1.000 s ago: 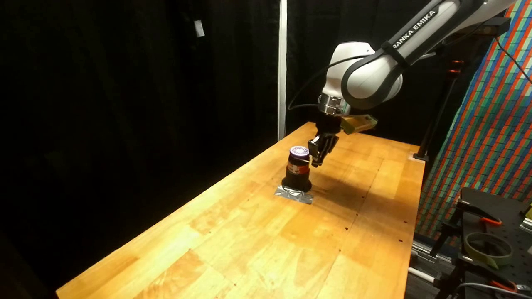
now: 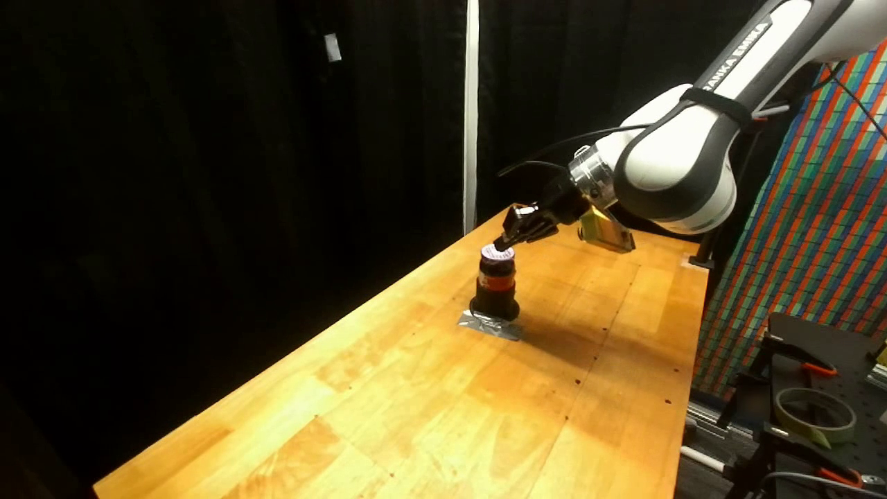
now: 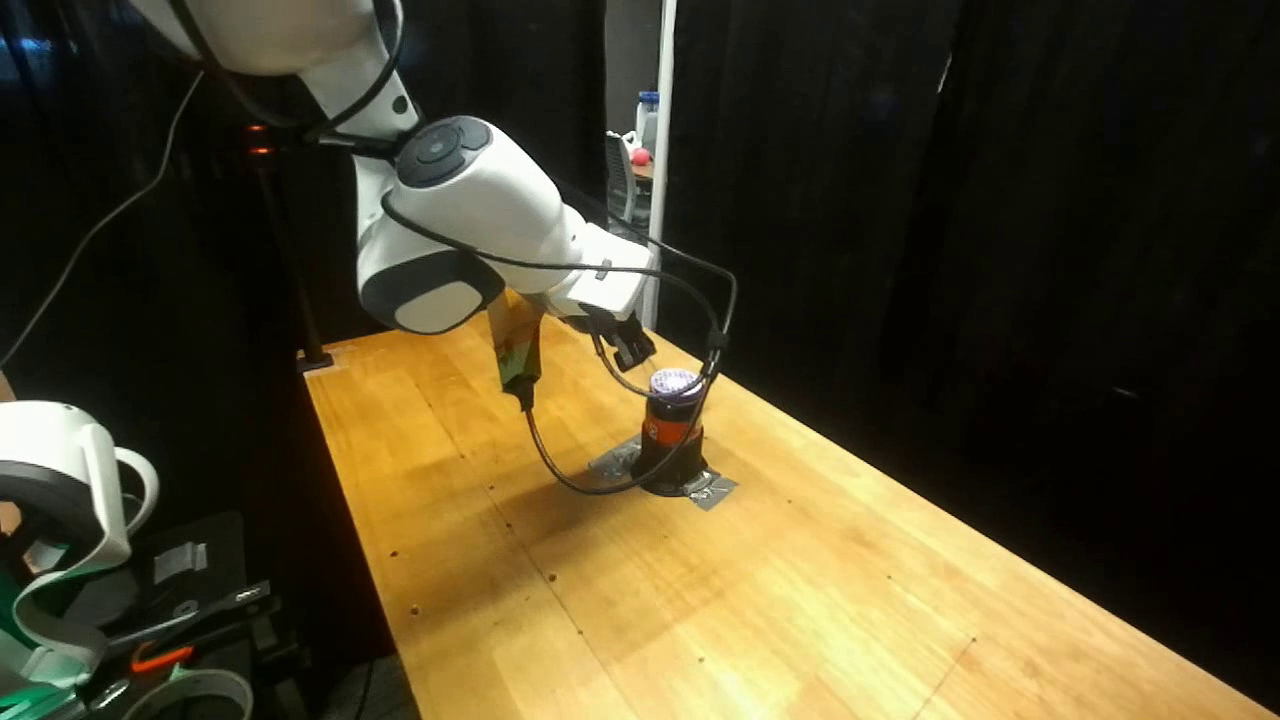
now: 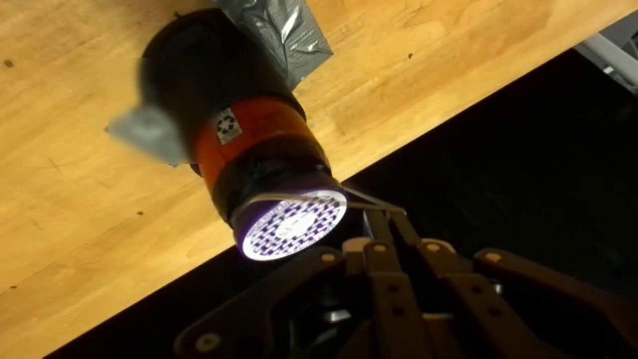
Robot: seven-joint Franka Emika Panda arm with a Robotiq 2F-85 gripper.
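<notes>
A dark jar (image 2: 496, 287) with an orange band and a white-and-purple patterned lid (image 4: 297, 224) stands upright on the table, its base in a black holder. In the wrist view, a thin tan rubber band (image 4: 365, 206) loops around the lid's edge and stretches to my fingertips. My gripper is shut on the end of that band, beside the lid. Seen from outside, the tilted gripper (image 2: 502, 244) hangs just above the jar's top, close to the lid. The exterior views are too coarse to show the band clearly.
Silver tape (image 2: 490, 325) lies on the table at the holder's base. A cable (image 3: 564, 470) loops down from my arm across the jar in the second exterior view. The near part of the wooden table (image 2: 399, 407) is bare.
My gripper has risen from beside the jar to above its top, and tilted from near vertical to strongly slanted. The arm has swung right in exterior view 1. The jar stands where it was.
</notes>
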